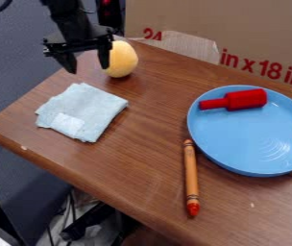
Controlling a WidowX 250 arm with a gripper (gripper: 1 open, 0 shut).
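My gripper (87, 61) hangs at the top left with its fingers apart and pointing down, nothing between them. It is just left of a yellow round object (122, 60), above and beyond a folded pale cloth (82, 111). A blue plate (249, 139) on the right holds a red cylinder with a handle (244, 99). An orange crayon (191, 178) lies beside the plate.
A cardboard box (245, 43) stands along the back. The middle and front left of the wooden table (123, 178) are clear. The table's edge runs along the left.
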